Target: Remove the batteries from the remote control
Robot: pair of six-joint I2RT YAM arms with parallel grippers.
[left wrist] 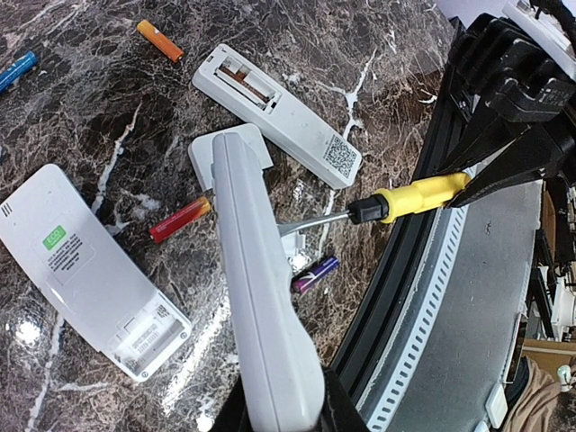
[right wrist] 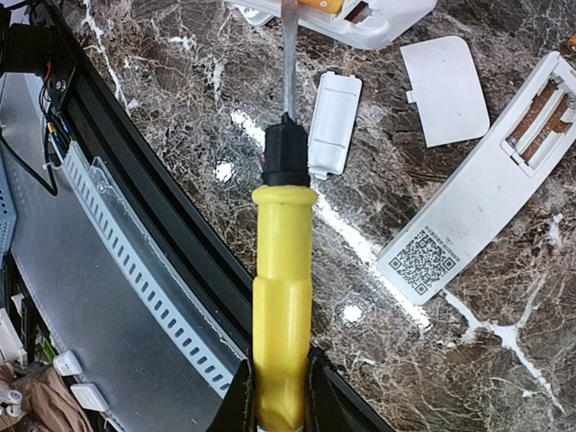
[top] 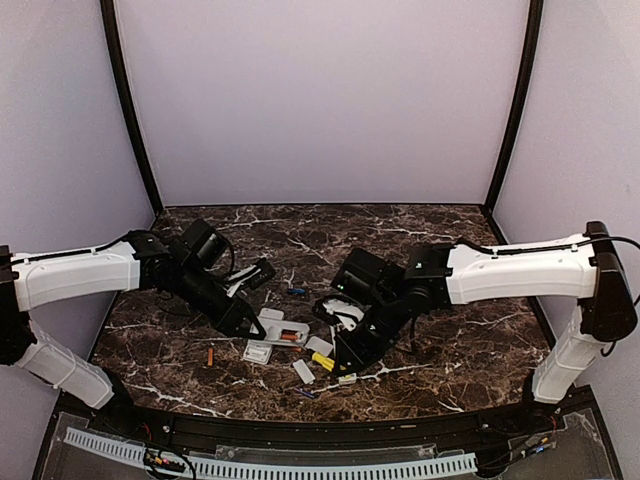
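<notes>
My left gripper is shut on a white remote control [left wrist: 247, 243], raised and seen edge-on in the left wrist view. Its far end reaches the top of the right wrist view, where an orange battery [right wrist: 321, 4] shows in the compartment. A yellow-handled screwdriver [right wrist: 283, 270] is clamped in my right gripper, which is shut on the handle. The blade runs to the remote's compartment beside that battery; its exact contact is hidden. In the top view, both grippers, left [top: 252, 330] and right [top: 343, 362], are near the front middle of the table.
Loose on the table lie orange [left wrist: 160, 40], blue [left wrist: 16, 70], red [left wrist: 180, 219] and purple [left wrist: 315, 274] batteries. Another remote [left wrist: 277, 112] with an uncovered compartment, a white device [left wrist: 90, 265] and white covers [right wrist: 444, 90] lie around. The table's far half is mostly clear.
</notes>
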